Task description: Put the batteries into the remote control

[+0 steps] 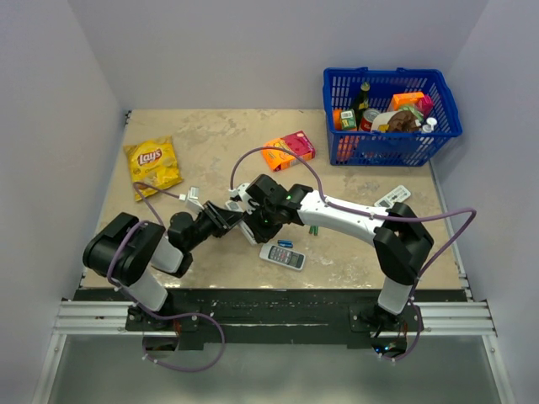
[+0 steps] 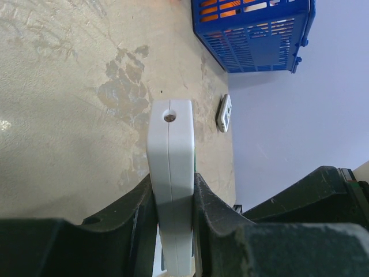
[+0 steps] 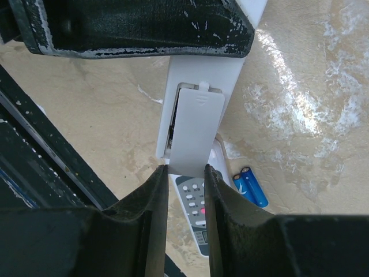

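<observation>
A white remote (image 2: 171, 150) is clamped edge-up in my left gripper. In the right wrist view the back of that white remote (image 3: 230, 72) faces up, with its battery compartment rim partly showing. Over this compartment lies a white battery cover (image 3: 196, 130), its near end between the fingertips of my right gripper, which touch both sides. The cover sits askew, leaving a dark gap along its left side; the compartment's inside is mostly hidden. Blue batteries (image 3: 250, 186) rest on the table to the right.
A white remote with pale keys on a grey panel (image 1: 283, 256) lies below the grippers. Green batteries (image 1: 313, 230) and another white remote (image 1: 393, 196) are to the right. A chips bag (image 1: 153, 163), a snack box (image 1: 289, 151) and a blue basket (image 1: 389, 147) stand farther back.
</observation>
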